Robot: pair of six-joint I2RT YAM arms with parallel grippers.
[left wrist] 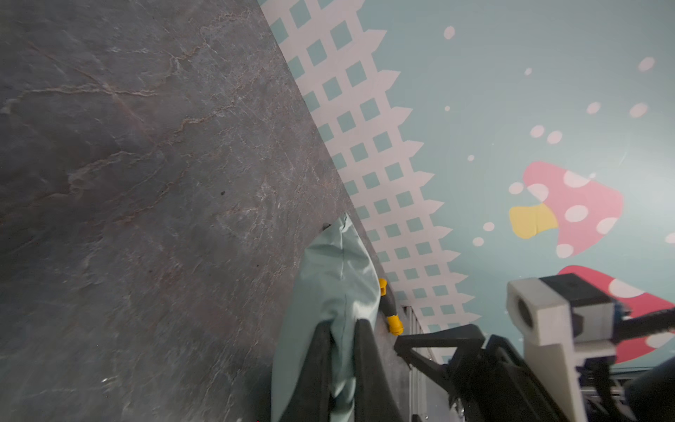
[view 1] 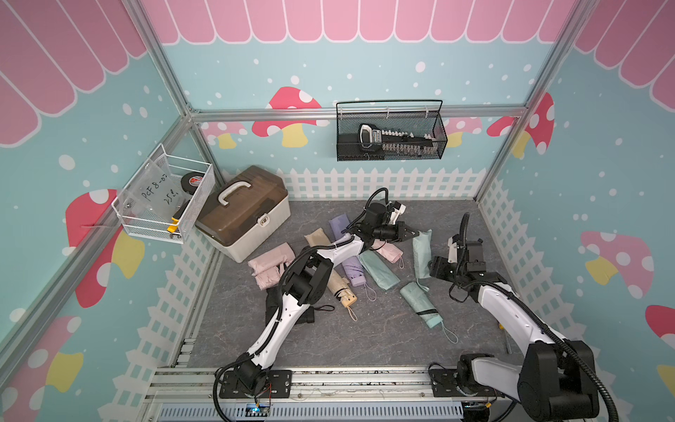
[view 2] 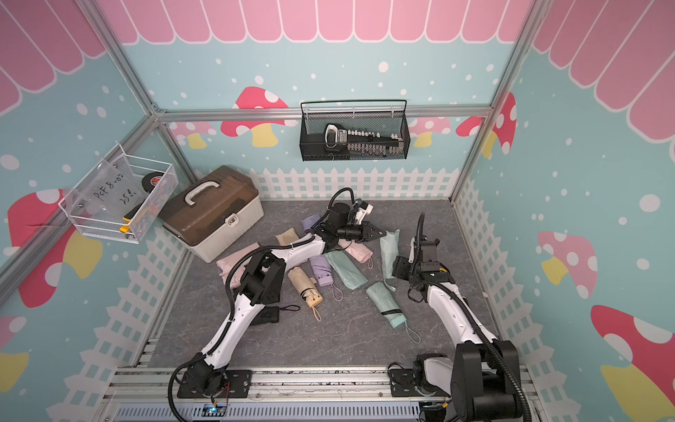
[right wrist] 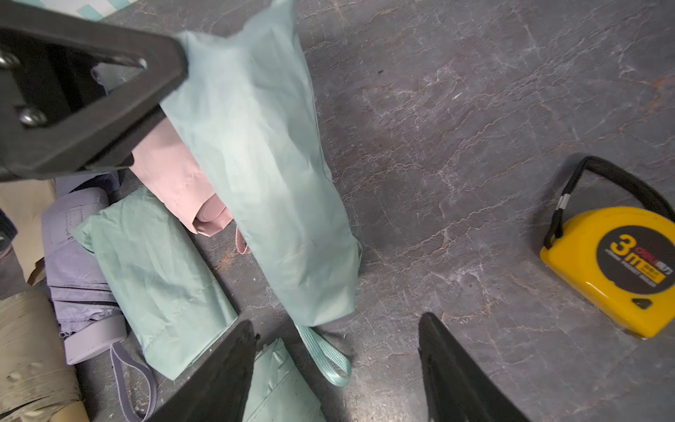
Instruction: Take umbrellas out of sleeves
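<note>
A pale mint sleeve [view 1: 422, 253] hangs upright from my left gripper, which is shut on its thin fabric. It looks long and soft, with a strap [right wrist: 327, 351] at its lower end. My right gripper is open beside and above it, nothing between its fingers. A mint umbrella [view 1: 420, 304] with a dark band lies nearer the front. Other mint [right wrist: 158, 274], pink [view 1: 389, 251], lilac [right wrist: 81, 267] and beige [view 1: 341, 288] umbrellas or sleeves lie to the left.
A lidded toolbox [view 1: 242, 211] stands at the back left. A yellow tape measure [right wrist: 576, 260] lies on the right. Wire baskets [view 1: 390, 147] hang on the walls. Bare table shows at the front and right.
</note>
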